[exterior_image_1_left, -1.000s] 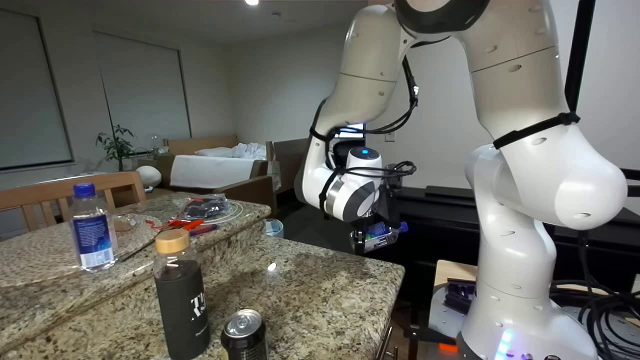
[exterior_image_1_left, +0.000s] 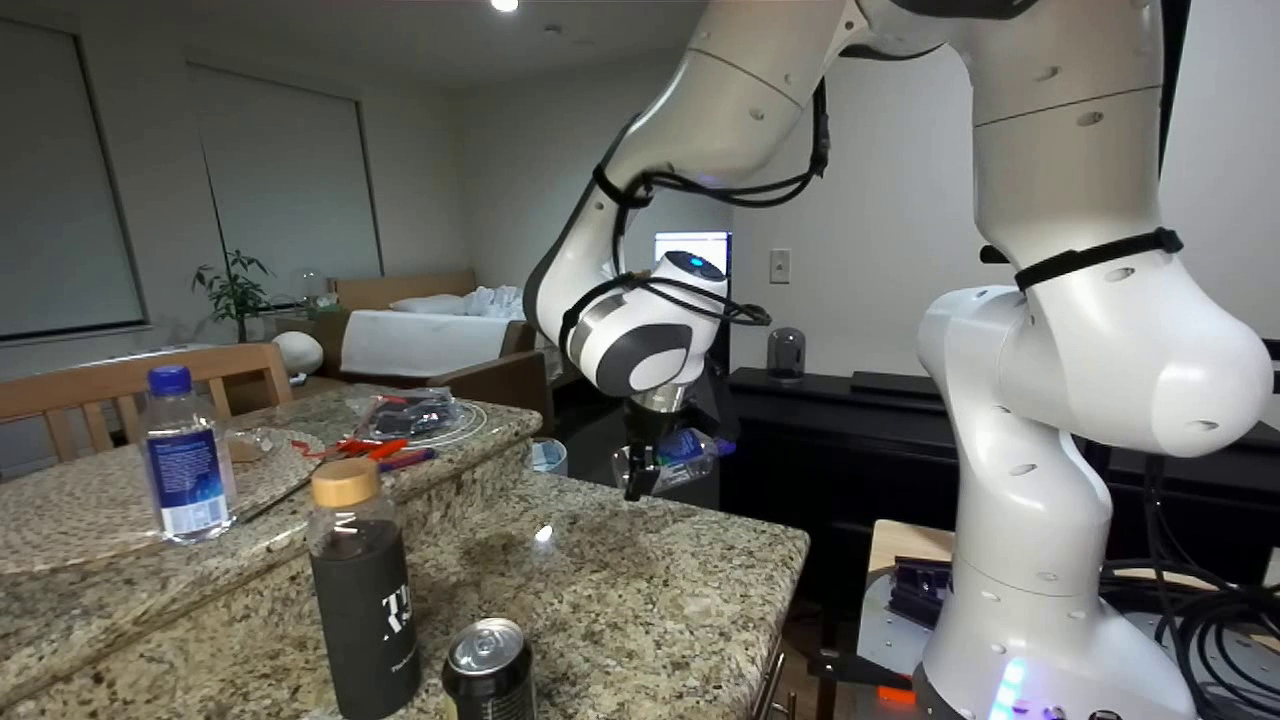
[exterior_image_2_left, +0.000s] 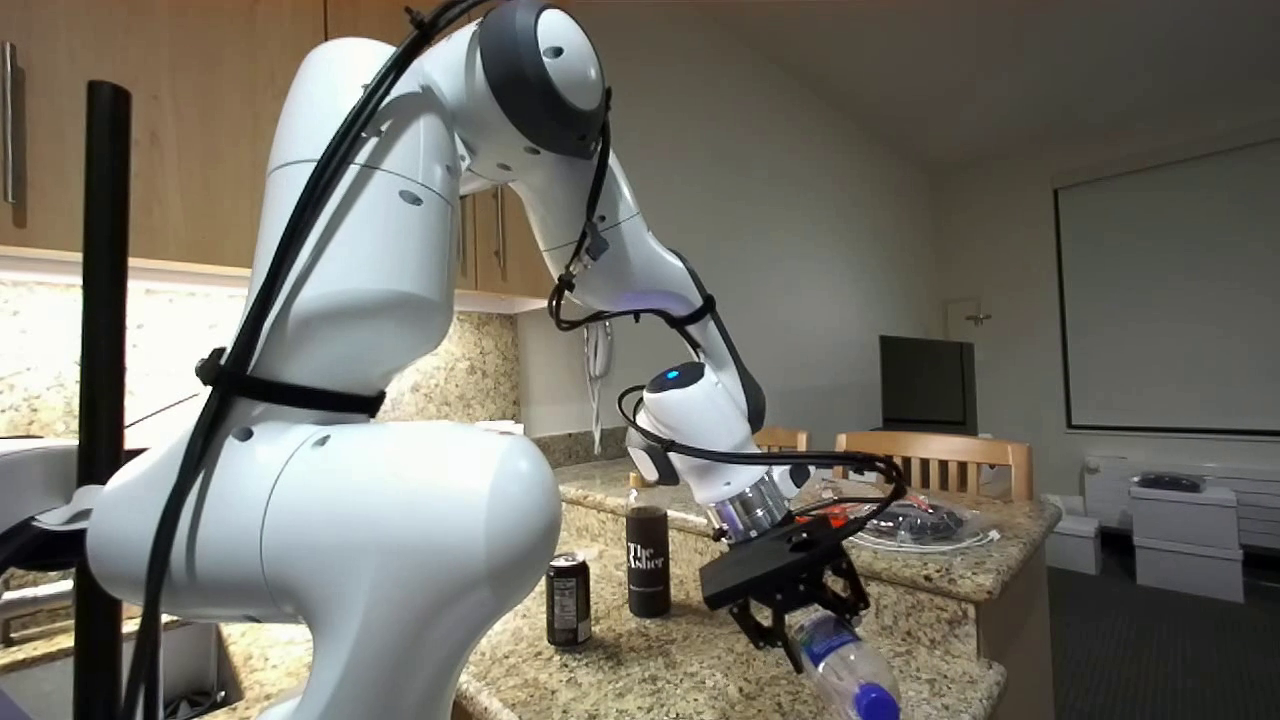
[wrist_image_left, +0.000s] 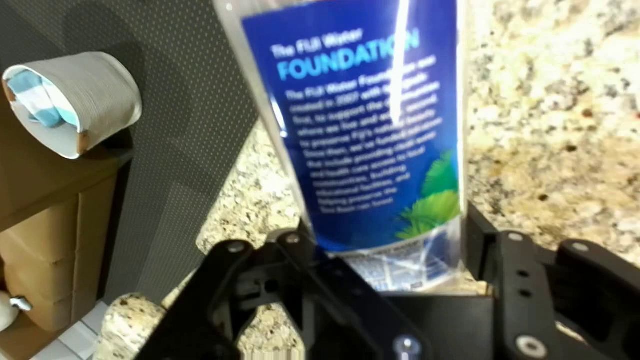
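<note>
My gripper (exterior_image_2_left: 798, 642) is shut on a clear plastic water bottle (exterior_image_2_left: 849, 667) with a blue label and a blue cap. The bottle lies tilted in the fingers, its cap pointing outward and down in exterior view 2. In the wrist view the bottle's label (wrist_image_left: 366, 126) fills the middle, with black fingers (wrist_image_left: 480, 240) on either side of its base. Exterior view 1 has the held bottle above the far end of the lower granite counter (exterior_image_1_left: 624, 576). The cap is out of sight in the wrist view.
A second blue-capped bottle (exterior_image_1_left: 188, 462) stands on the raised ledge. The dark tumbler (exterior_image_1_left: 366, 606) and black can (exterior_image_1_left: 488, 672) stand at the counter's near end. Bagged cables (exterior_image_1_left: 414, 414) lie on the ledge. A pale basket with blue and white cloth in it sits on the floor beyond the counter.
With the bottle held throughout, the arm has swung left in exterior view 1. Bottle and gripper now sit further left and slightly higher. Items on the counter have not moved.
</note>
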